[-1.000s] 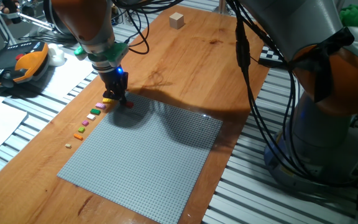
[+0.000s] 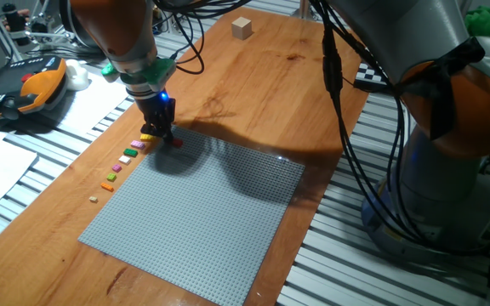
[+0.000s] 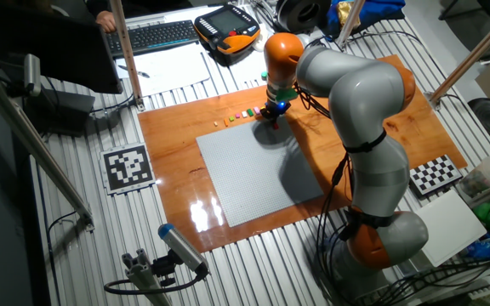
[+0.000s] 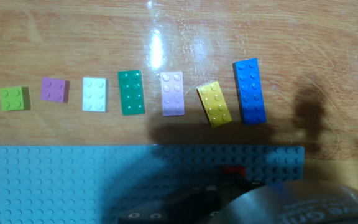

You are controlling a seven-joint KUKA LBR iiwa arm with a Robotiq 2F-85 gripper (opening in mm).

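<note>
A red brick (image 2: 177, 143) is at the far left corner of the grey baseplate (image 2: 202, 212). My gripper (image 2: 168, 136) is down at that corner, its dark fingers right beside the red brick. In the wrist view only a small piece of the red brick (image 4: 234, 169) shows, the rest being covered by the gripper's dark parts. Whether the fingers are closed around it or just touching it cannot be seen. Along the plate's edge lie a blue brick (image 4: 250, 91), a yellow brick (image 4: 214, 104), a lilac brick (image 4: 173, 94) and a green brick (image 4: 131, 92).
The row continues with a white brick (image 4: 94, 94), a purple brick (image 4: 55, 89) and a lime brick (image 4: 13, 98). A wooden cube (image 2: 242, 29) stands far back on the table. Most of the baseplate is bare. Cables hang beside the arm.
</note>
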